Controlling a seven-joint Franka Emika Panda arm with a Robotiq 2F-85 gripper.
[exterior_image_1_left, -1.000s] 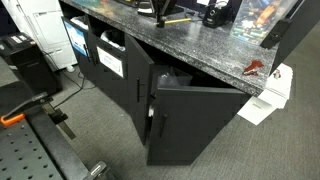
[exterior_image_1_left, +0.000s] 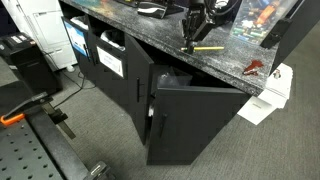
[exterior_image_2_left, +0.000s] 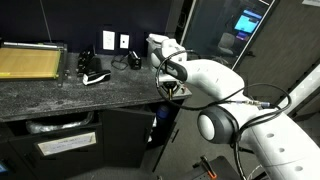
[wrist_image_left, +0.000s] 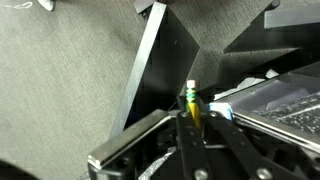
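Note:
A yellow pencil (exterior_image_1_left: 209, 48) with a green band and pink eraser end is between the fingers of my gripper (exterior_image_1_left: 189, 46), which is shut on it. Exterior view 1 has them over the front part of the speckled countertop (exterior_image_1_left: 225, 60). The pencil (wrist_image_left: 191, 97) points away from the wrist camera, eraser end outermost. Below lie the cabinet's open doors and the grey floor. In exterior view 2 the gripper (exterior_image_2_left: 171, 93) hangs near the counter's right end; the pencil is too small to make out there.
Two black cabinet doors (exterior_image_1_left: 192, 124) stand swung out beneath the counter. A small red object (exterior_image_1_left: 253, 67) rests near the counter's right edge. A clear container (exterior_image_1_left: 258, 18) stands behind it. An orange-handled tool (exterior_image_1_left: 12, 119) lies at the left.
My gripper has come forward and right across the countertop, toward the front edge, carrying the pencil. The doors and the red object have stayed put.

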